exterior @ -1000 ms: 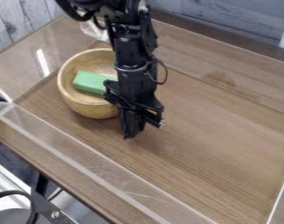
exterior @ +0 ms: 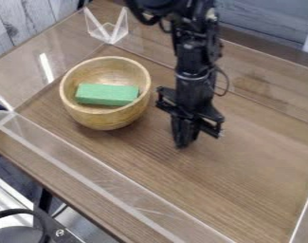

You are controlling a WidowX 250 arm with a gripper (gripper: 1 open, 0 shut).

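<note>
My black gripper [exterior: 190, 126] is low over the wooden table [exterior: 232, 190], right of a round wooden bowl [exterior: 103, 118]. Its fingers look close together, with nothing visible between them, though their tips are small and dark. A green block [exterior: 108, 94] lies inside the bowl.
A clear plastic piece [exterior: 108, 27] stands at the back left, near the table's edge. The table is bare to the right and in front. Black cables lie at the bottom left.
The gripper has moved right and a little back, away from the bowl, leaving more of the bowl and green block visible.
</note>
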